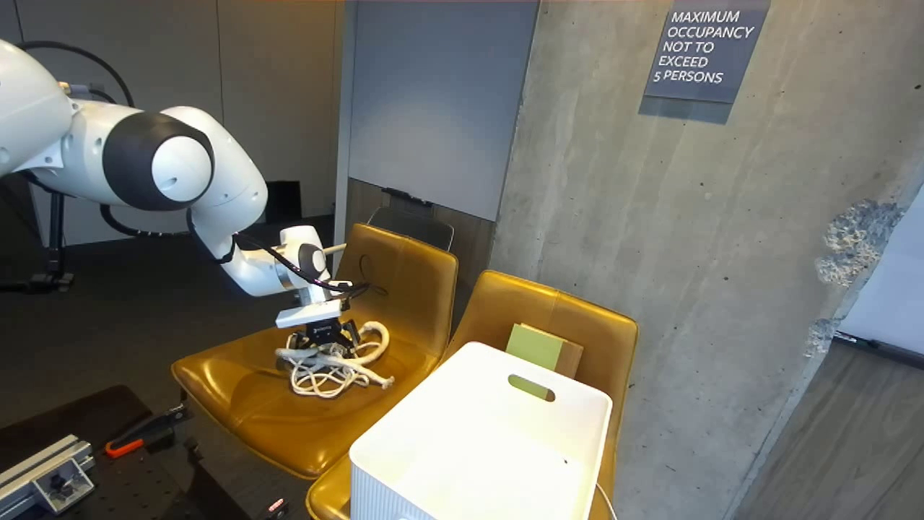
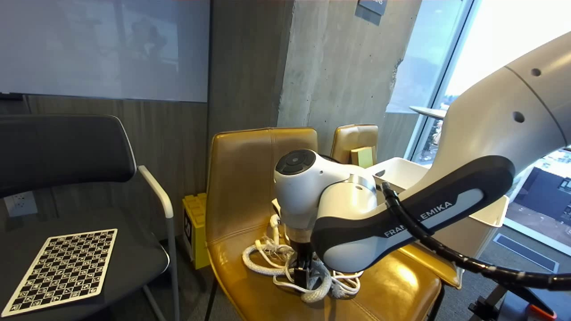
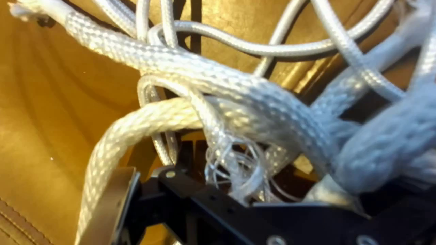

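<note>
A tangle of white braided rope point(image 1: 330, 374) lies on the seat of the left tan chair point(image 1: 242, 390). My gripper point(image 1: 324, 345) is down at the pile from above, fingers spread open over the rope. Exterior view 2 shows a black finger point(image 2: 300, 270) low among the rope loops point(image 2: 321, 291). In the wrist view, thick strands point(image 3: 196, 69) and a frayed end point(image 3: 241, 167) lie across and close to the fingers, with one finger point(image 3: 108, 208) beside a thick strand at the left. The fingers' tips are partly hidden by rope.
An empty white bin point(image 1: 485, 425) stands on the right tan chair, and a green book point(image 1: 533, 347) leans on that chair's back behind it. In exterior view 2, a yellow box point(image 2: 198, 230) and a checkered board point(image 2: 64, 270) on a black chair are off to the left.
</note>
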